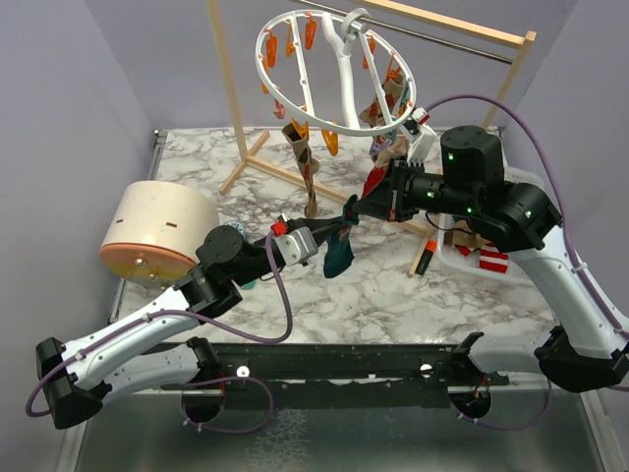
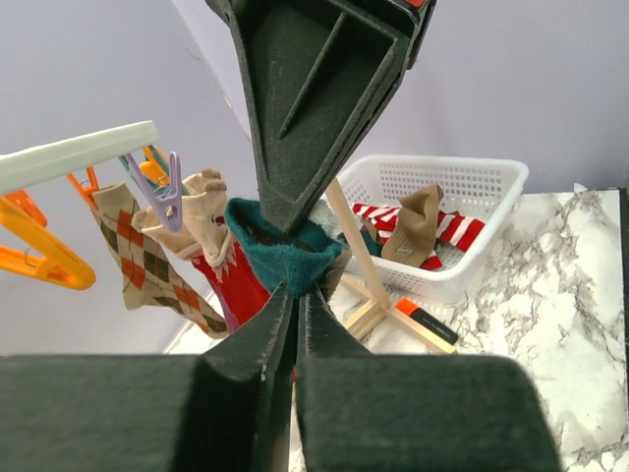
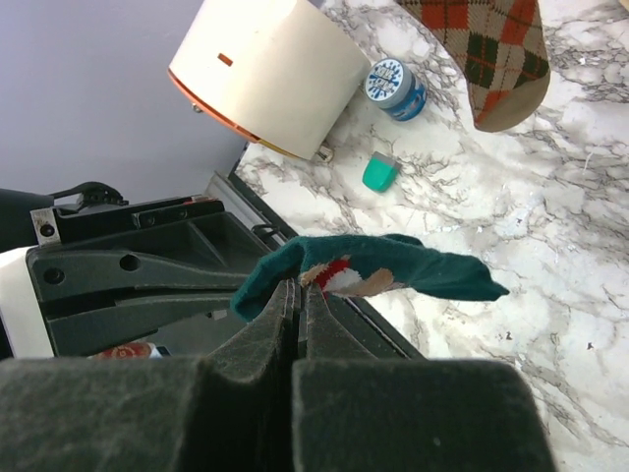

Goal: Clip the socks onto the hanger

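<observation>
A dark teal sock (image 1: 337,255) hangs where both grippers meet below the clip hanger (image 1: 346,129). My left gripper (image 1: 339,222) is shut on the sock's upper edge, seen close in the left wrist view. My right gripper (image 1: 360,206) is also shut on it; in the right wrist view the sock (image 3: 442,270) spreads from the fingertips, showing a red and beige patch. Other socks, argyle (image 2: 147,265) and red (image 2: 236,285), hang from the hanger's clips.
A white basket (image 2: 488,177) of socks sits at the right. A cream cylinder (image 1: 157,221), blue tub (image 3: 393,84) and orange marker (image 1: 426,257) are on the marble table, whose front is clear.
</observation>
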